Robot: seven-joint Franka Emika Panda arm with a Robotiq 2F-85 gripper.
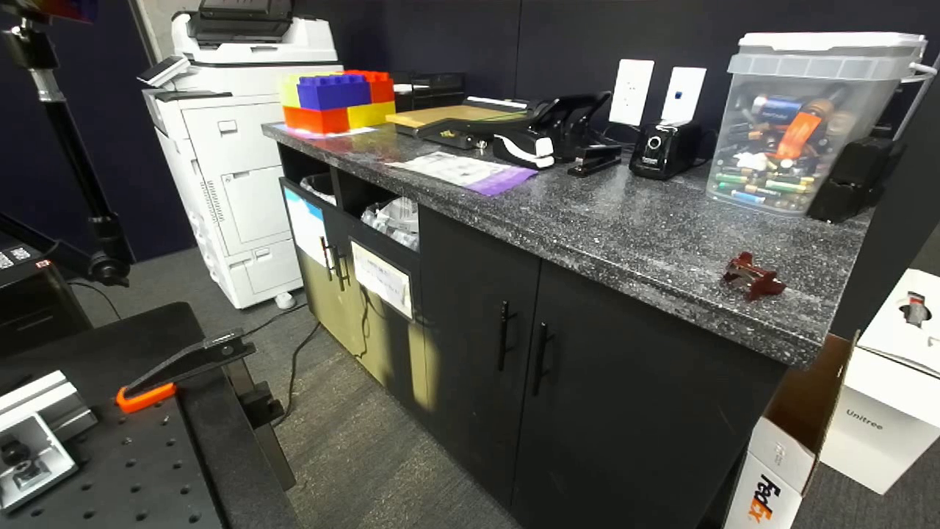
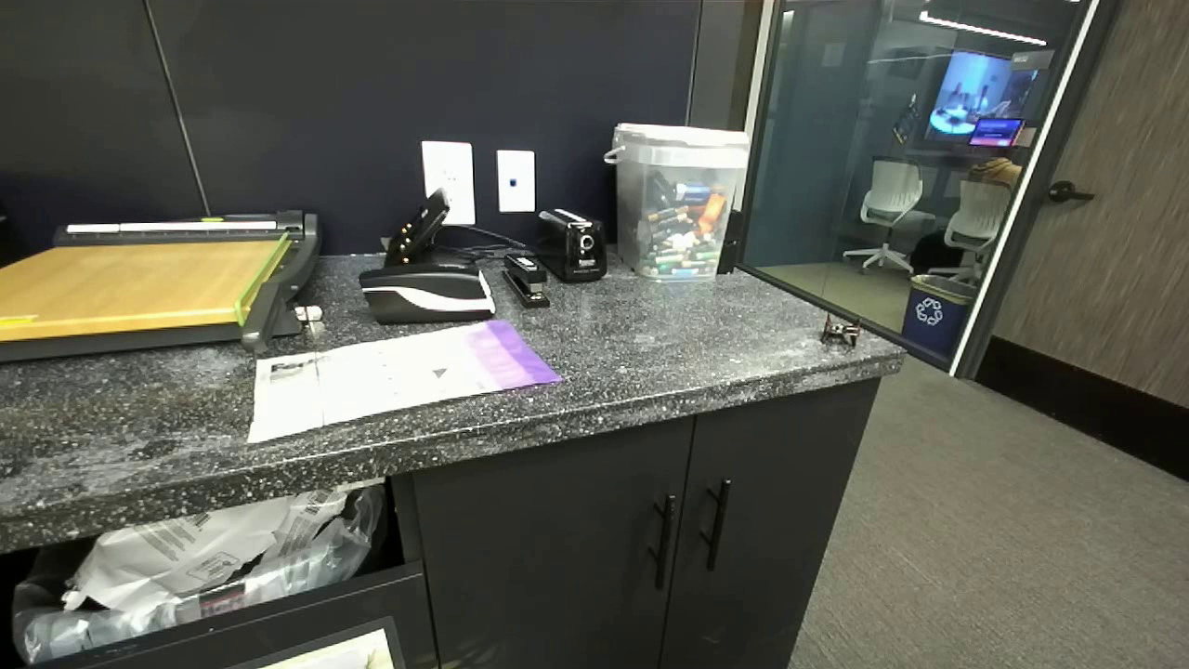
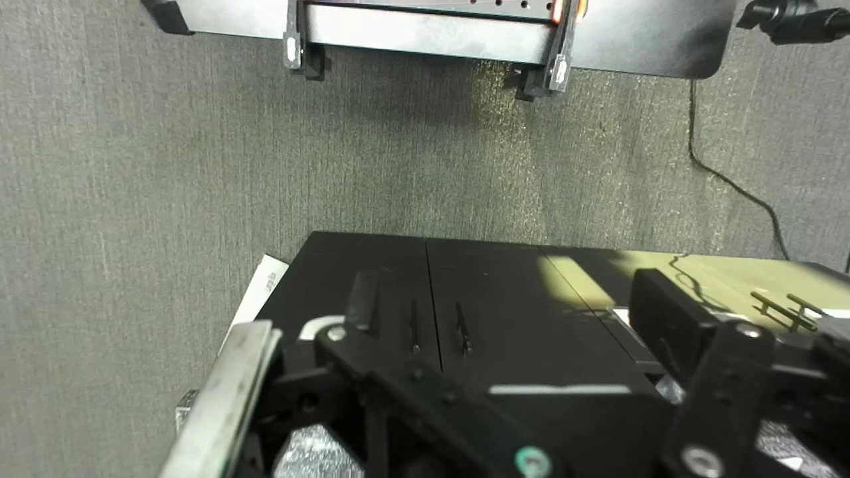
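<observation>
In the wrist view my gripper stands open, its two dark fingers (image 3: pixel 363 301) wide apart with nothing held between them. Behind it show the cabinet fronts and the carpet. Neither exterior view shows the gripper. On the speckled counter (image 1: pixel 608 234), a dark red staple remover (image 1: pixel 751 277) lies near the right front corner. Farther back are a black stapler (image 2: pixel 525 279), a black-and-white desk device (image 2: pixel 426 294) and a black pencil sharpener (image 2: pixel 571 244). A white and purple sheet (image 2: pixel 379 377) lies flat near the front edge.
A clear bucket of batteries (image 1: pixel 775 132) stands at the counter's back right. The paper trimmer (image 2: pixel 134 284) and colored block stack (image 1: pixel 339 101) sit toward the left. Bare counter lies between the sheet and the staple remover. A dark perforated table (image 1: pixel 132 458) stands opposite the cabinets.
</observation>
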